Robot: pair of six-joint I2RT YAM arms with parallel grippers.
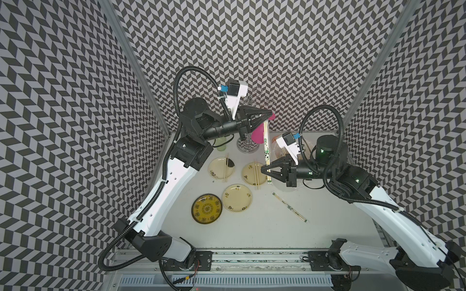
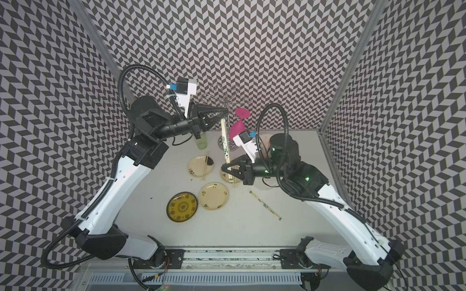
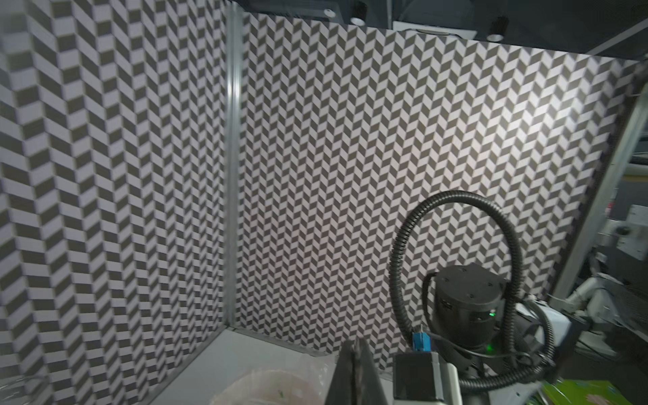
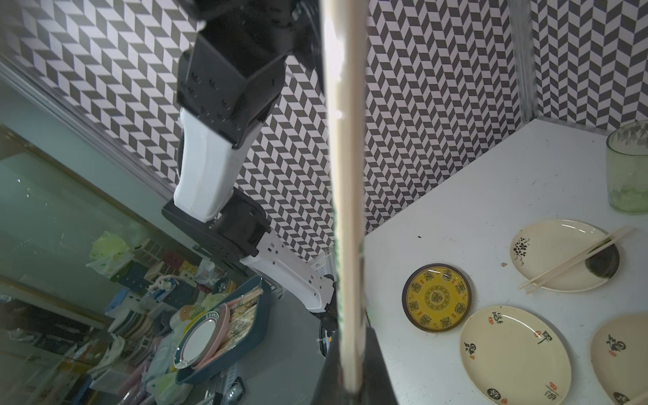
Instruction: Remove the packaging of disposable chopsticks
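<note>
A packet of chopsticks [image 1: 266,145] in a printed wrapper stands nearly upright between my grippers, filling the middle of the right wrist view [image 4: 346,202]. My right gripper [image 1: 262,169] is shut on it near its lower end. My left gripper [image 1: 270,113] is shut at its upper end; whether it pinches the wrapper there cannot be told. A second wrapped packet [image 1: 289,207] lies on the table at right. Unwrapped chopstick pairs lie across two cream plates, one with a dark patch [image 1: 216,167], the other [image 1: 247,175] right of it.
A yellow plate [image 1: 207,208] and an empty cream plate [image 1: 237,198] sit at the front. A green glass [image 2: 201,143], a pink object [image 2: 237,127] and a pale container stand at the back, partly hidden. The front right of the table is mostly clear.
</note>
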